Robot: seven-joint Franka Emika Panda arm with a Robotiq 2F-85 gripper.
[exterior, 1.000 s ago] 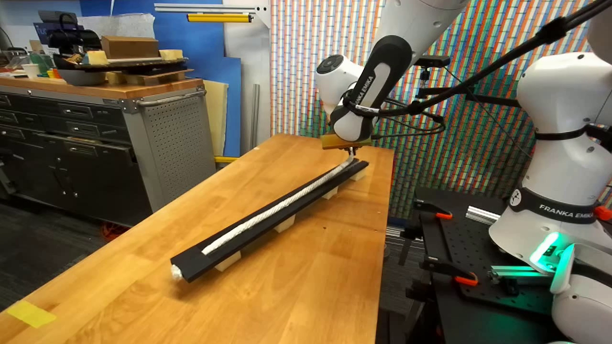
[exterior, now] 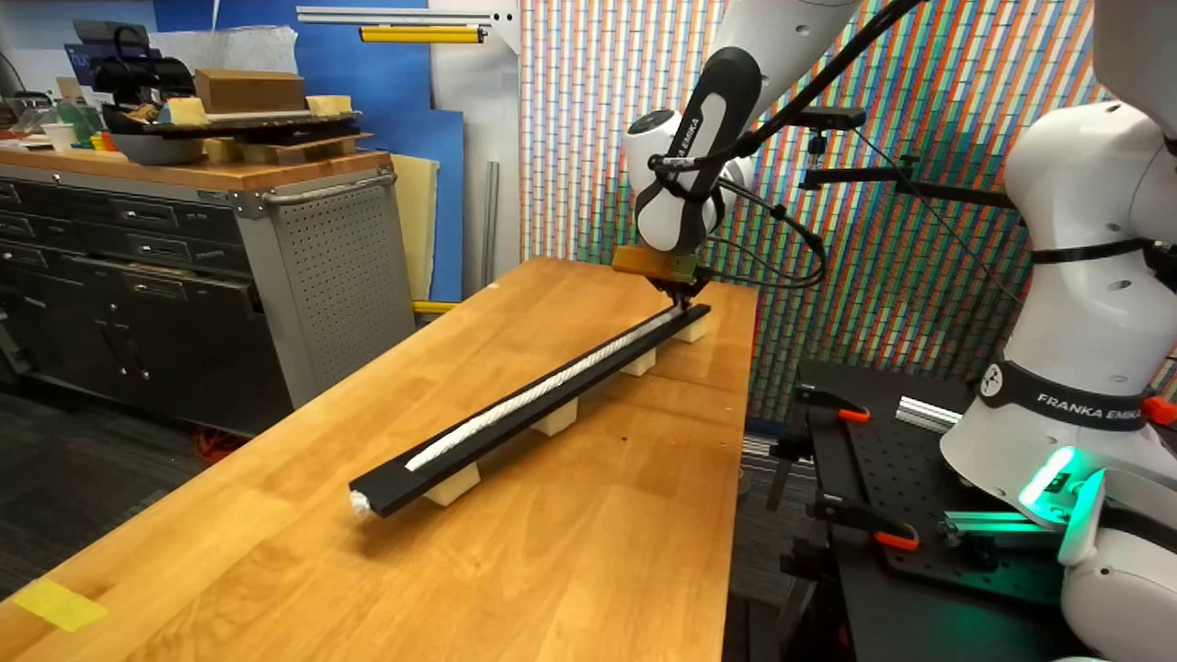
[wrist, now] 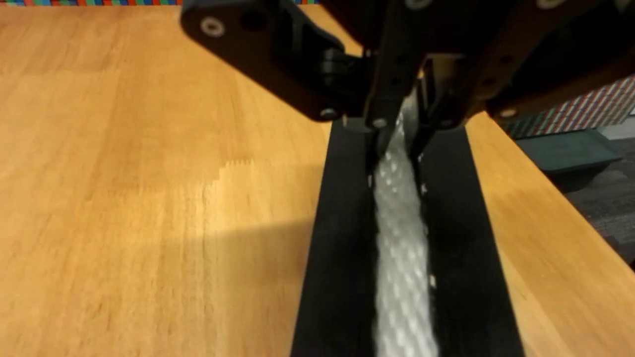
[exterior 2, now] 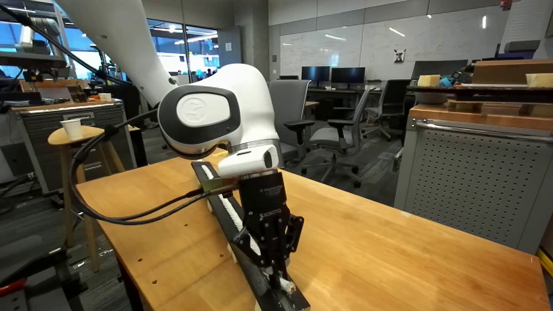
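Observation:
A long black channel point(exterior: 601, 373) rests raised on wooden blocks along the table. White braided rope point(exterior: 530, 397) runs in its groove, and a frayed rope end pokes out of the near end in exterior view 1. My gripper point(exterior: 681, 300) is down at the far end of the channel, shut on the rope. In the wrist view the rope point(wrist: 402, 256) passes up between the two dark fingers, which sit close over the groove of the channel point(wrist: 342, 250). Exterior view 2 shows a frayed rope tip point(exterior 2: 286, 286) beside the fingertips.
Pale wooden blocks point(exterior: 554, 417) lift the channel off the wooden table point(exterior: 596, 530). Bare tabletop lies on both sides of it. The base of my own robot arm point(exterior: 1076, 265) stands on a black bench to the right in exterior view 1. Yellow tape point(exterior: 57, 603) marks the near left corner.
My gripper has come lower at the far end, and the rope there lies flatter along the channel. The channel's near end has shifted slightly right and away from the camera, with its blocks.

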